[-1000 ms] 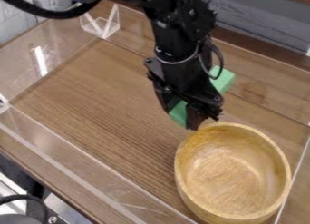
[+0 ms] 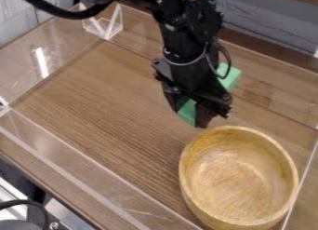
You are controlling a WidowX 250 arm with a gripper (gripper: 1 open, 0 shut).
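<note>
My black gripper [image 2: 196,101] hangs over the middle of the wooden surface, shut on a green object [image 2: 224,77] that shows behind and below its fingers. The object is partly hidden by the gripper, so its full shape cannot be told. Just in front and to the right lies a large yellow round bowl [image 2: 237,179], with nothing visible inside it.
The wooden surface [image 2: 99,122] is bare to the left. A clear plastic holder [image 2: 104,21] stands at the back left. Edges and rails bound the area at left and back right.
The gripper and green object have shifted slightly back and right, a little farther from the bowl's rim.
</note>
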